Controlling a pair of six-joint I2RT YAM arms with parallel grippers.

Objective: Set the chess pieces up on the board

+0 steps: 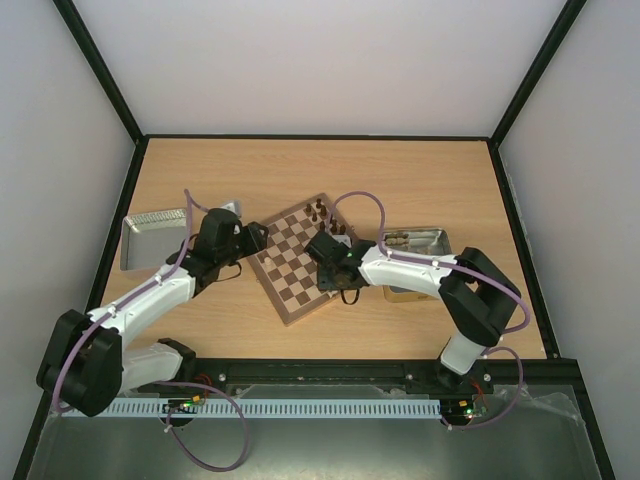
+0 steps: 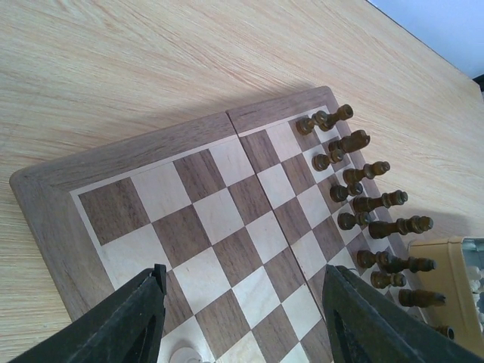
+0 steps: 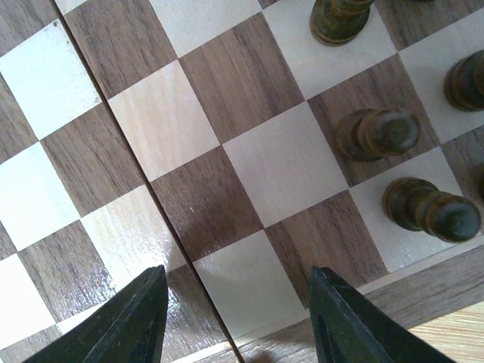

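The wooden chessboard (image 1: 285, 265) lies mid-table. Dark pieces fill its right rows, among them a tall piece and, in the right wrist view, pawns (image 3: 389, 132). A light piece (image 2: 184, 355) shows at the bottom of the left wrist view. My left gripper is part open above the board's left side, nothing visible between its fingers. My right gripper is open low over the board's edge beside the dark pieces, with empty squares between its fingers. In the top view the right wrist hides part of the board.
A grey tray (image 1: 150, 250) lies at the left. A box (image 1: 418, 295) holding pieces sits right of the board, partly under the right arm. The back of the table (image 1: 310, 165) is clear.
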